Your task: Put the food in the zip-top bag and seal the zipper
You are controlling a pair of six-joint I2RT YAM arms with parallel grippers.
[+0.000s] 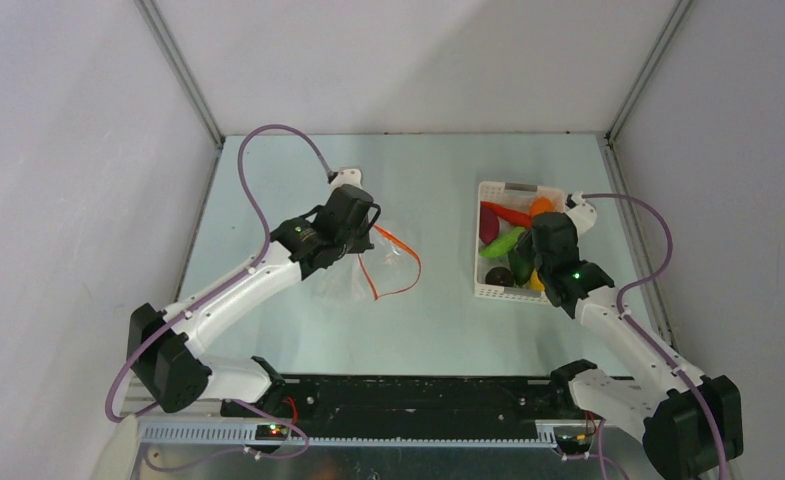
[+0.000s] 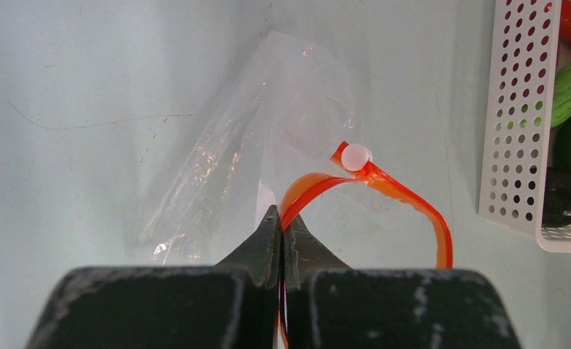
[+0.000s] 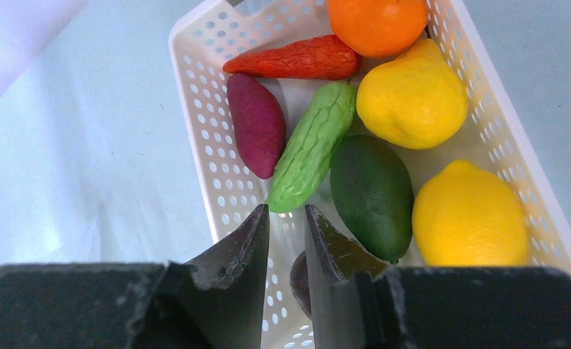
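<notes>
The clear zip bag (image 2: pixel 246 138) with orange zipper (image 2: pixel 402 193) lies on the table, its mouth raised at my left gripper, which is shut on the zipper edge. My right gripper is above the white crate (image 3: pixel 198 123), fingertips a little apart. Nothing shows between the tips; whether it holds anything lower down is unclear. The crate holds a green cucumber (image 3: pixel 311 142), dark green avocado (image 3: pixel 369 193), purple sweet potato (image 3: pixel 257 123), carrot (image 3: pixel 289 62), orange (image 3: pixel 377 22), yellow fruits (image 3: pixel 471 214) and a dark round item (image 3: pixel 300 283) partly hidden by the fingers.
The table (image 1: pixel 428 330) is clear between bag and crate and around the front middle. Walls (image 1: pixel 718 200) enclose the sides and back.
</notes>
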